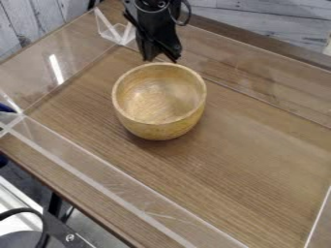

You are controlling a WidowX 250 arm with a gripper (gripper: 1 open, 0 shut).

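Note:
A large wooden bowl [159, 111] sits on the wooden table, empty inside. Just behind its rear rim is the black gripper [158, 50], pointing down from the top of the view. Its fingers look close together, with no object visible between them.
The wooden tabletop [220, 184] is bare to the right and in front of the bowl. Clear plastic edging runs along the left and near edges. A small blue object [8, 122] shows at the left edge, and a black cable lies at the lower left.

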